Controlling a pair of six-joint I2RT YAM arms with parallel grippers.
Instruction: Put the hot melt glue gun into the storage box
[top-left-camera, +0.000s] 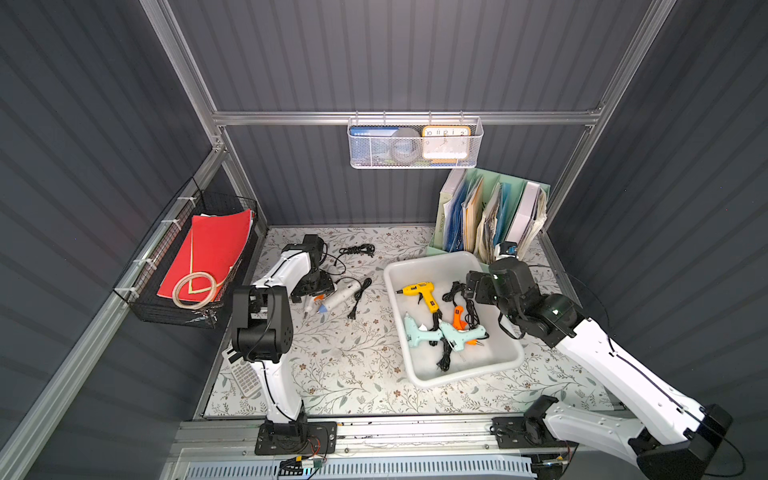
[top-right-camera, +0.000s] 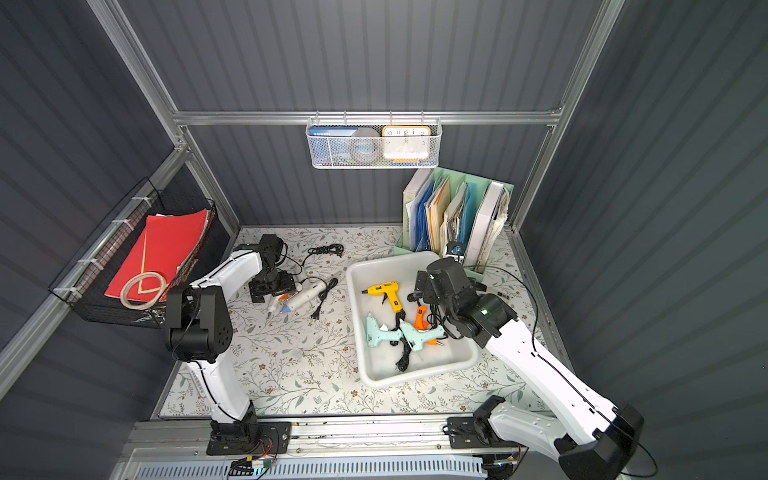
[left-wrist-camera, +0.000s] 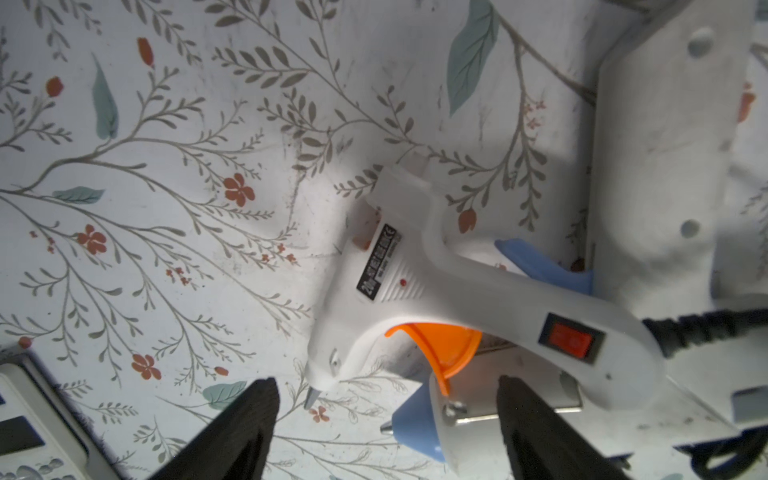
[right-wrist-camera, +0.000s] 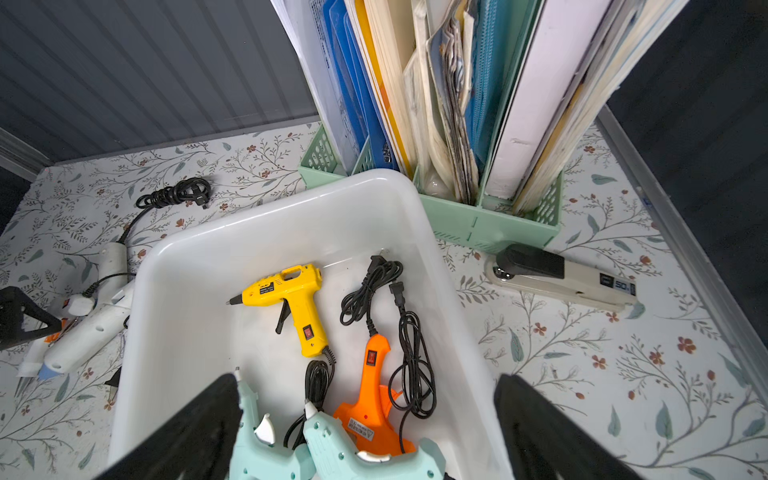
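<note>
On the table left of the storage box (top-left-camera: 397, 340) lie two white glue guns. One has an orange trigger and red switch, the white glue gun with orange trigger (left-wrist-camera: 456, 296); a blue-tipped white glue gun (left-wrist-camera: 512, 432) lies partly beneath its handle in the left wrist view. Just over them is my left gripper, open, its fingers apart with nothing clasped. Inside the box lie a yellow glue gun (right-wrist-camera: 296, 300), an orange one (right-wrist-camera: 372, 400) and two mint ones (top-left-camera: 416, 332). My right gripper hangs open and empty above the box's right part.
Green file holder (right-wrist-camera: 480, 228) with folders stands behind the box, a stapler (right-wrist-camera: 560, 276) to its right. A coiled black cable (top-left-camera: 357, 249) lies at the back. A calculator (left-wrist-camera: 36, 424) is at the left. Table in front of the white guns is clear.
</note>
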